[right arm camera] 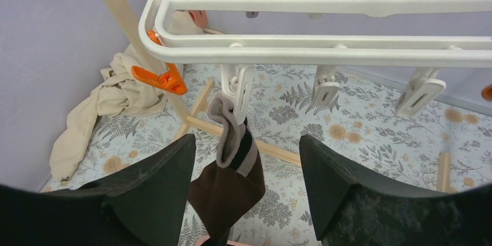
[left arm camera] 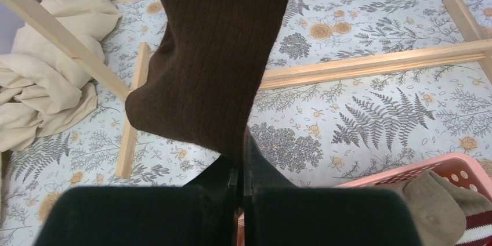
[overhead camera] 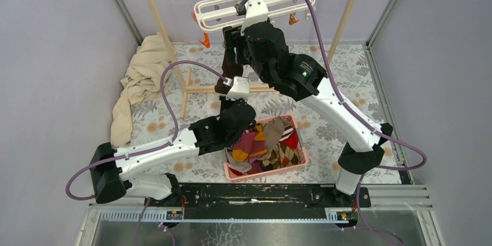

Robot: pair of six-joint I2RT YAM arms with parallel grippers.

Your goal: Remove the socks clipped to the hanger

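Note:
A brown sock [left arm camera: 209,49] with a grey, striped cuff [right arm camera: 231,141] hangs from a white clip [right arm camera: 237,86] on the white hanger [right arm camera: 319,54]. My left gripper is shut on the sock's lower end, below the hanger. My right gripper is up at the hanger, its fingers part open on either side of the sock's top, apart from it in the right wrist view. In the top view the right arm hides much of the sock and clip.
A pink basket [overhead camera: 296,165] of socks stands below. The wooden rack [overhead camera: 348,8] carries the hanger. A beige cloth [overhead camera: 136,95] lies at the left. Other clips, orange [right arm camera: 162,80] and white [right arm camera: 325,86], hang empty.

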